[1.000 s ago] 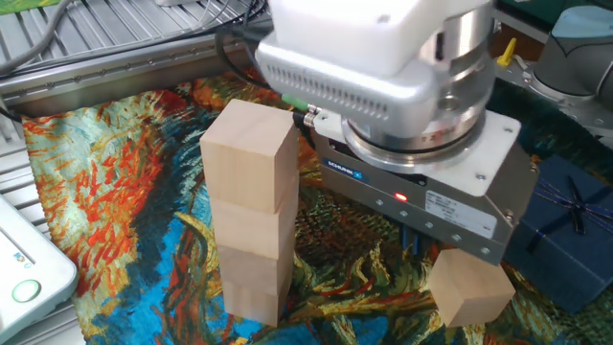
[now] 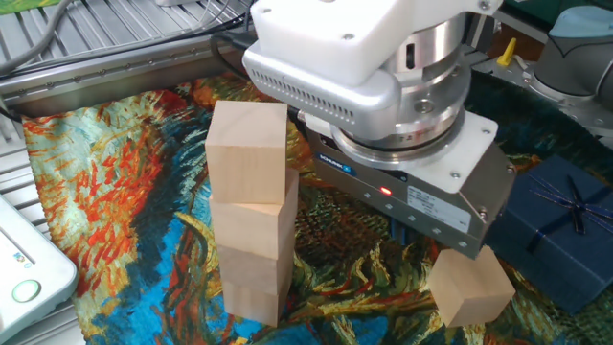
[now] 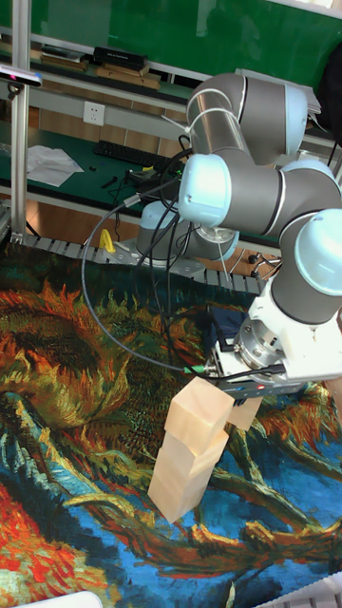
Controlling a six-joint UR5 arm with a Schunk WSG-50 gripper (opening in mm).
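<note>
A stack of several pale wooden blocks stands on the patterned cloth; its top block (image 2: 246, 151) sits slightly turned and offset on the block (image 2: 251, 230) beneath it. In the other view the stack's top block (image 3: 198, 408) also overhangs a little. Right beside the upper stack is my gripper (image 2: 397, 232), its grey body's left end close against the top block; whether they touch is unclear. Dark fingers barely show under the body, so their opening cannot be judged. A loose wooden block (image 2: 470, 287) rests on the cloth below the body's right end.
A dark blue gift box (image 2: 560, 230) with a ribbon lies to the right. At the left edge is a white device (image 2: 29, 264) with a green button. The cloth (image 2: 96, 182) left of the stack is bare.
My gripper has shifted left and slightly upward in the exterior view, towards the stack. The top block has turned, its right side moving left; the lower blocks and loose block stay put.
</note>
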